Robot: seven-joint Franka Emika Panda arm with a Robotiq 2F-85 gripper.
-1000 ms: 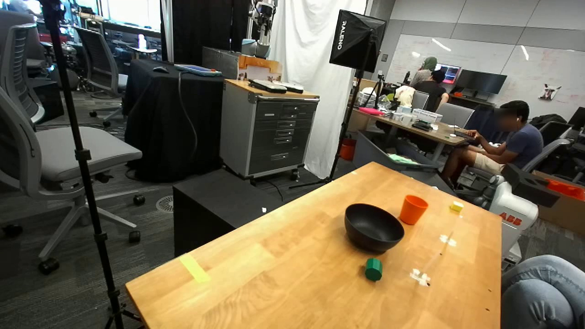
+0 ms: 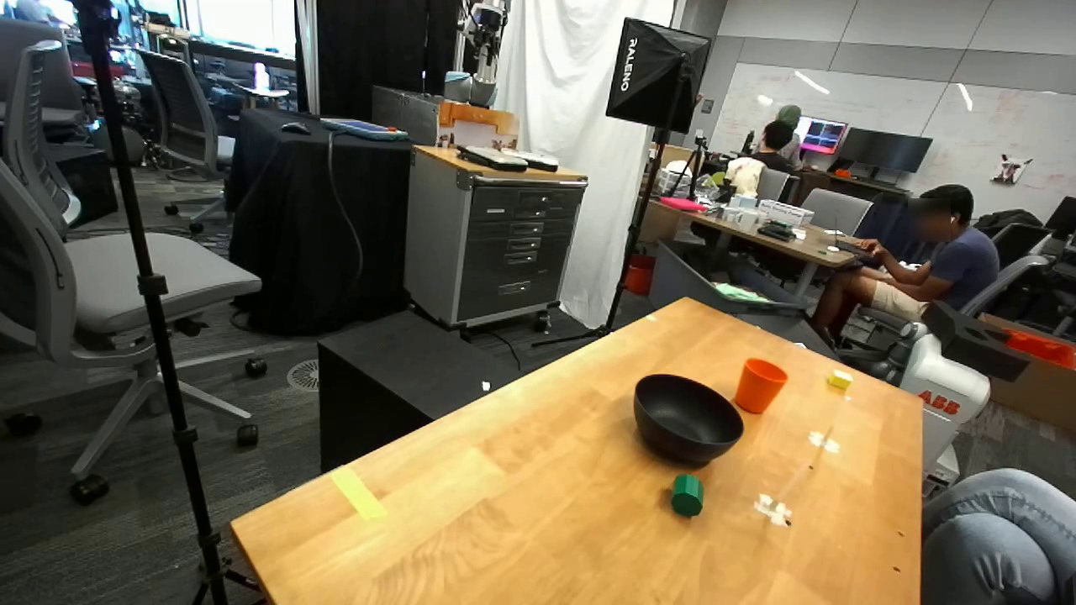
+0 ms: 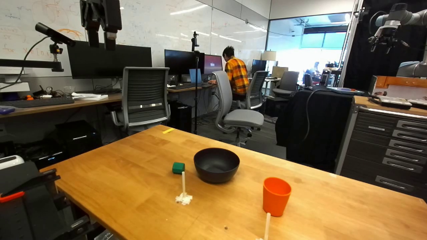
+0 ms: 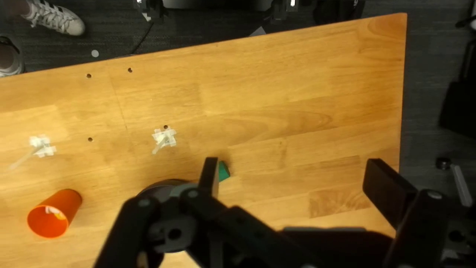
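High above the table, my gripper (image 3: 101,42) is open and empty, at the top left of the second exterior view. In the wrist view its dark fingers (image 4: 387,190) stand wide apart over bare wood. A green block (image 2: 688,496) lies on the table close to a black bowl (image 2: 688,423), which looks empty. An orange cup (image 3: 276,196) stands upright on the bowl's other side. Something white and yellow shows inside the cup (image 4: 53,216) in the wrist view. A small yellow block (image 2: 839,379) appears near the cup in the first exterior view. The left finger partly hides the green block (image 4: 223,171) and bowl.
Two thin pale sticks (image 3: 183,183) stand taped to the table near the bowl and cup. Yellow tape (image 2: 359,493) marks the tabletop at one end. The wood (image 4: 285,107) between that end and the green block is clear. A person's knee (image 2: 994,534) is beside the table.
On the table, the bowl, cup and blocks have not moved. In the background, people by the far monitors have shifted position.
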